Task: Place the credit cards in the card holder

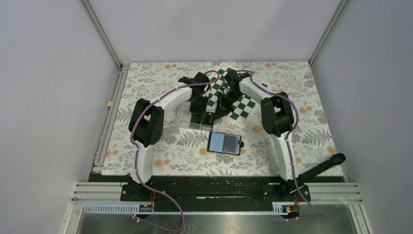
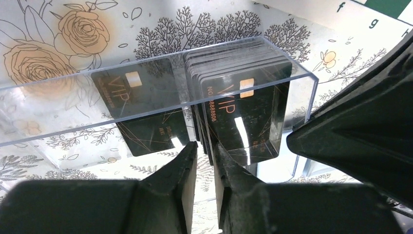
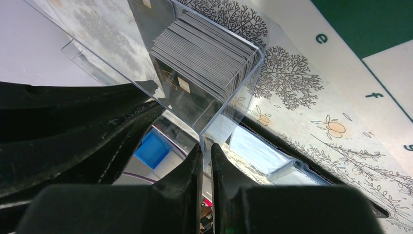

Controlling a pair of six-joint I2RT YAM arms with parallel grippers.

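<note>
A clear box (image 2: 73, 129) holds black VIP cards: an upright stack (image 2: 243, 112) at its right end, and other black card area (image 2: 146, 112) farther left. My left gripper stands narrowly open at the stack's left edge, with card edges close by its tips; whether a card lies between them is hard to tell. At the box's front corner, my right gripper is shut on the clear wall. Nearer the robot lies an open black-edged case with clear sleeves (image 1: 224, 144), which looks like the card holder.
Behind the box, a green-and-white checkered board (image 1: 243, 105) lies partly under the right arm. The two grippers are close together at the box. Patterned table surface (image 1: 185, 161) is free around the case and toward both sides.
</note>
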